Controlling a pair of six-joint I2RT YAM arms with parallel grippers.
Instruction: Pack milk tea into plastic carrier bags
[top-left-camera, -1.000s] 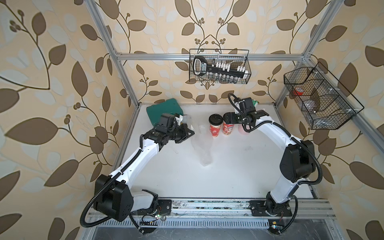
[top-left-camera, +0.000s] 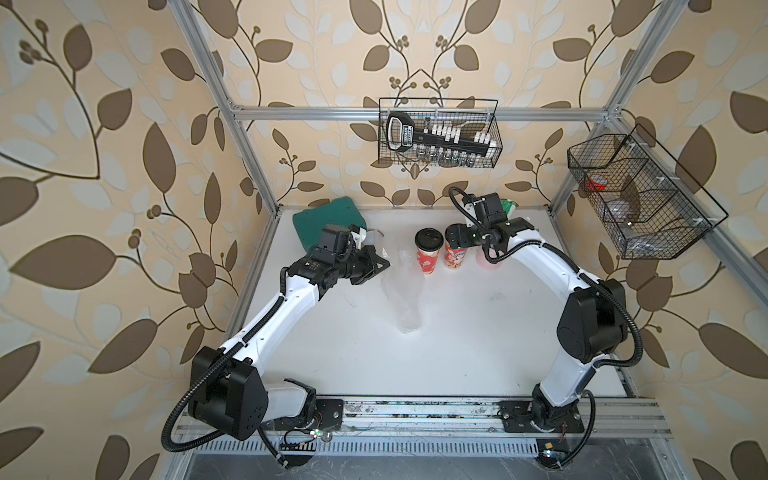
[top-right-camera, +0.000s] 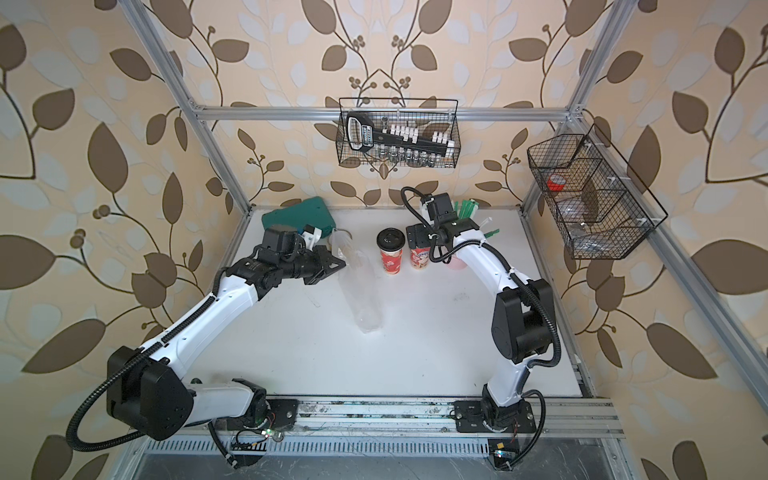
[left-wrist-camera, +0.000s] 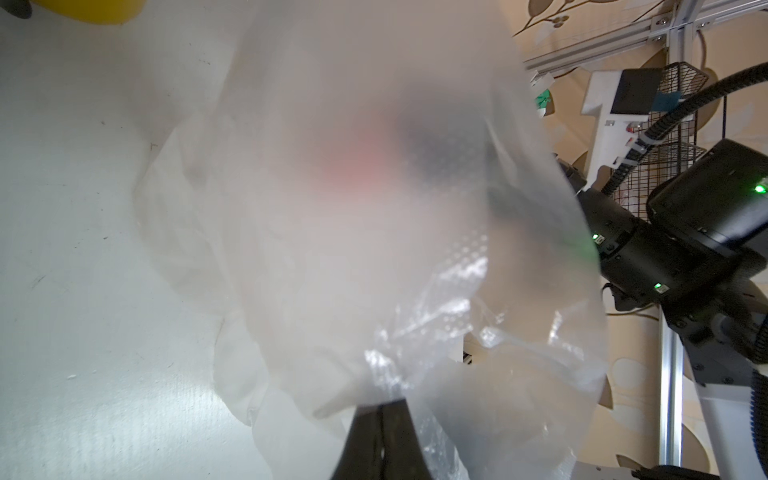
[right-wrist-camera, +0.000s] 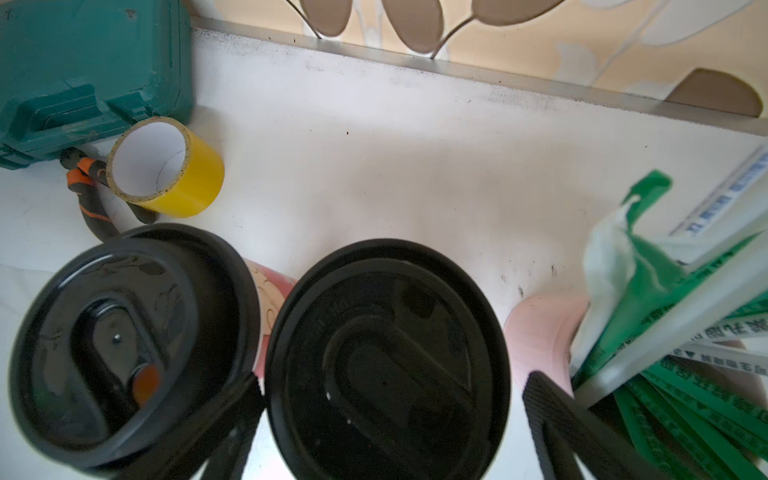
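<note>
A clear plastic carrier bag hangs crumpled over the table, and in the left wrist view its film fills much of the picture. My left gripper is shut on the bag's thin edge. Two red milk tea cups with black lids stand upright at the back, the left cup and the right cup. My right gripper is open at the right cup, whose lid lies between its fingers. The left cup's lid is close beside the outside of one finger.
A pink container holding green and white wrapped straws stands right of the cups. Yellow tape, pliers and a green case lie back left. The table's front is clear.
The left cup has shifted slightly left, away from the right cup. My right gripper has edged slightly left. The left arm looks almost unmoved, the bag's lower end swaying a little.
</note>
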